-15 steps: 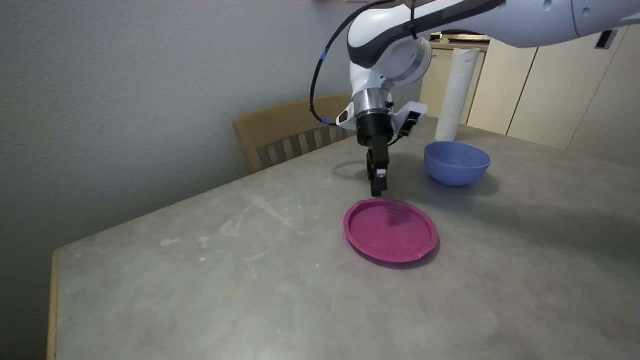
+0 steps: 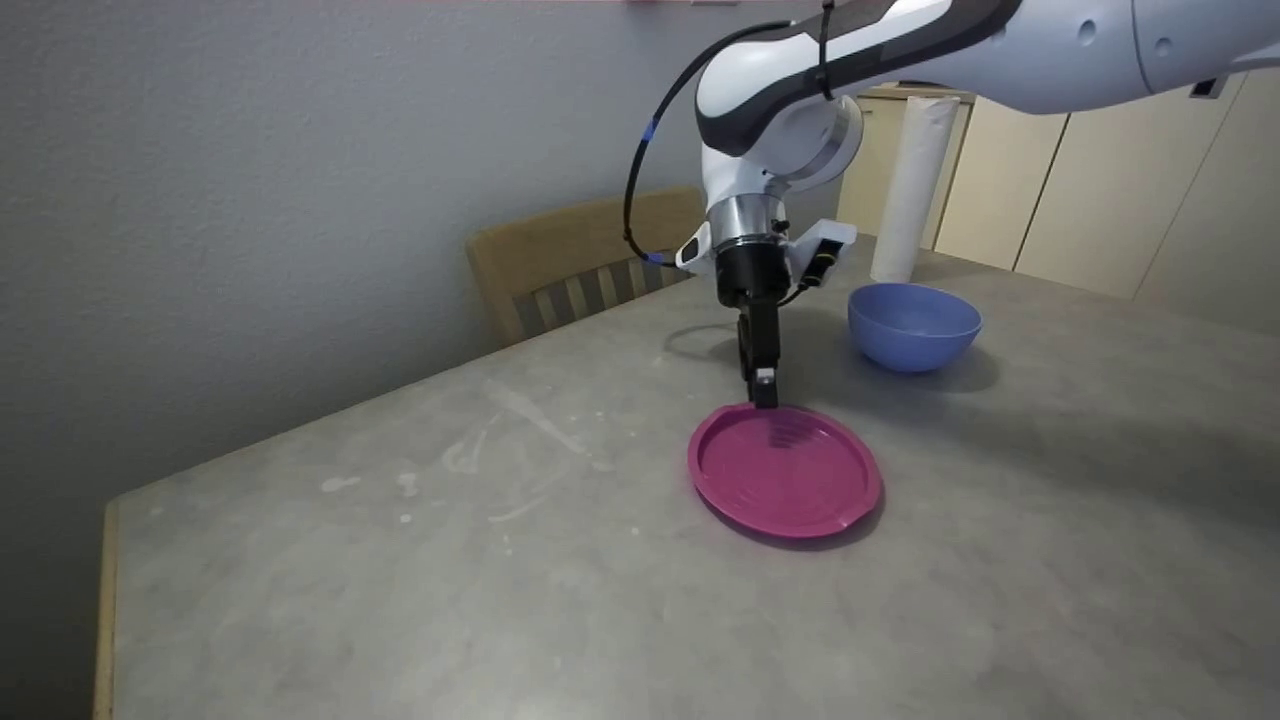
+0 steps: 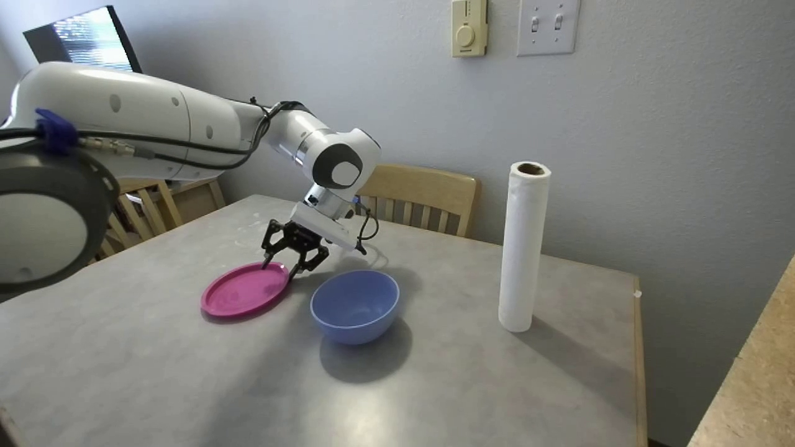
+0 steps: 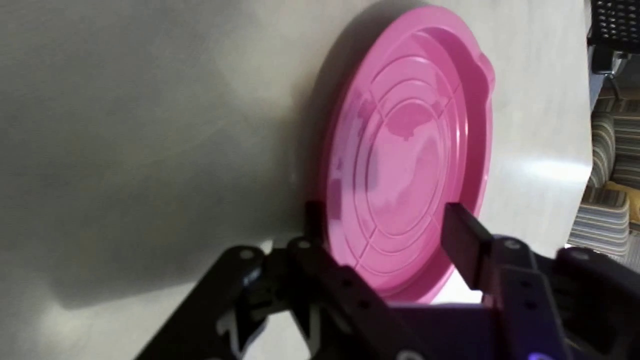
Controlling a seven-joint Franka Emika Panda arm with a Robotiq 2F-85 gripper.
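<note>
A pink plate with a raised rim [image 2: 786, 480] lies on the grey table. My gripper [image 2: 762, 398] points down at the plate's far edge in exterior view 1. Seen from the other side, the gripper [image 3: 279, 268] has its two fingers apart at the plate's edge [image 3: 240, 292]. In the wrist view the gripper is open, with one end of the pink plate [image 4: 396, 180] showing between its fingers. The left finger is at the outer side of the rim; the right one overlaps the opposite rim. Whether either fingertip touches the plate is unclear.
Close beside the plate stands a blue bowl [image 3: 355, 305], which looks empty. A white paper roll [image 3: 523, 246] stands upright farther off. Behind the table edge is a wooden chair [image 2: 582, 258]. The table [image 2: 360, 576] left of the plate is clear.
Over the last second my gripper has come down to the plate's edge. The plate has shifted very slightly toward the front of exterior view 1. The bowl has not moved.
</note>
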